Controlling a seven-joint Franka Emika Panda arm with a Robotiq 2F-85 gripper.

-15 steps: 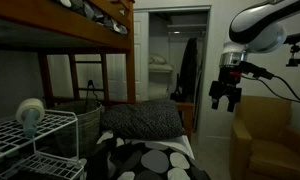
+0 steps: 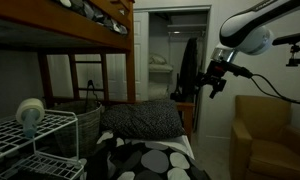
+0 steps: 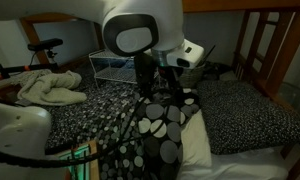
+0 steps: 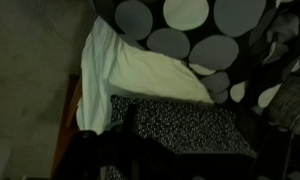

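Observation:
My gripper (image 2: 212, 85) hangs in the air to the right of the bed, level with the lower part of the closet opening. It is open, with the bed visible between its dark fingers in the wrist view. Below it lies a black blanket with grey and white dots (image 4: 195, 45), rumpled over a white sheet (image 4: 140, 72). A dark speckled pillow (image 4: 180, 122) rests at the head of the bed. In the second exterior view the arm covers part of the dotted blanket (image 3: 160, 130); the pillow (image 3: 250, 115) lies to its right. Nothing is held.
A white wire rack (image 2: 45, 130) with a roll of tape (image 2: 30, 112) stands at the left. Behind it is a woven basket (image 2: 80, 125). The bunk-bed frame (image 2: 60, 30) overhangs the left side, and a brown armchair (image 2: 270, 140) fills the right.
The arm has moved in the first exterior view: the gripper is now somewhat higher and farther left, and its tilt has changed. The bedding has not visibly moved.

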